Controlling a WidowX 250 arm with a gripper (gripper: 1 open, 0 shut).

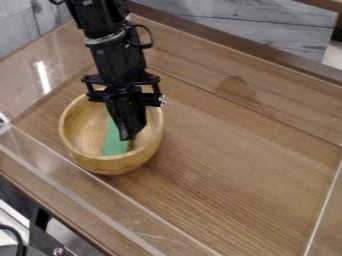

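Note:
My black gripper [128, 128] reaches down from the top left into a round wooden bowl [104, 158] on the wooden table. A green object [115, 142] lies inside the bowl, just below and left of the fingertips. The fingertips look close together; whether anything is between them is hard to see, as the wrist covers part of the bowl.
The wooden table [241, 170] is clear to the right and in front of the bowl. A pale marbled surface [267, 25] runs along the back. Dark cables lie at the lower left corner.

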